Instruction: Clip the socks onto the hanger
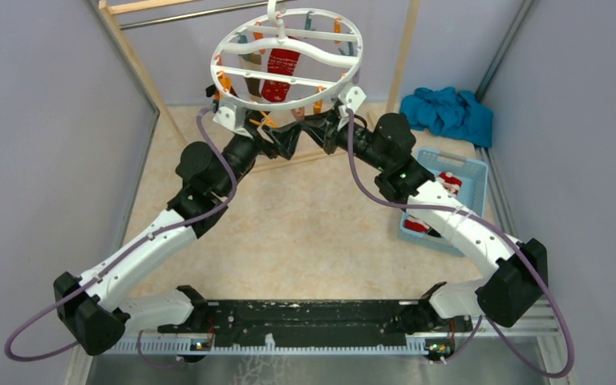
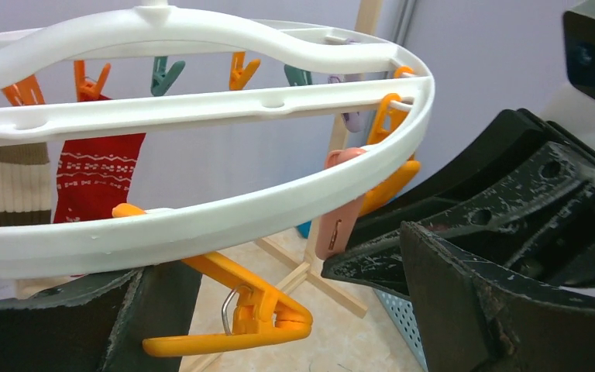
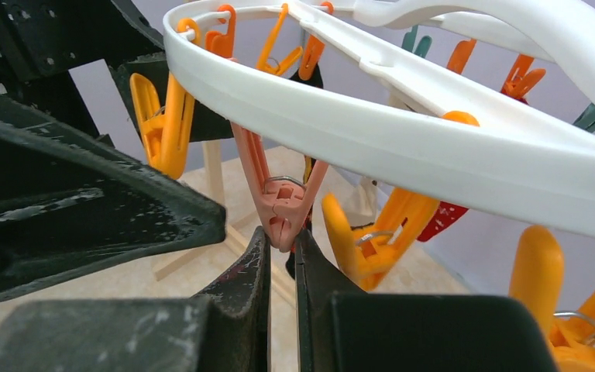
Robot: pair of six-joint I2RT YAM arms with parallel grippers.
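The white round clip hanger [image 1: 285, 45] hangs at top centre, with a red patterned sock [image 2: 97, 174] and a beige sock [image 2: 8, 182] among its clips. My left gripper stands open under the rim, an orange clip [image 2: 267, 310] between its fingers without visible grip. My right gripper is shut on a pink clip [image 3: 283, 203] at the rim. More orange and teal clips hang around the ring.
A blue basket [image 1: 471, 241] with striped socks sits at the right, below my right arm. A teal cloth [image 1: 447, 112] lies behind it. A wooden rack frame [image 1: 136, 64] stands at the back; the middle floor is clear.
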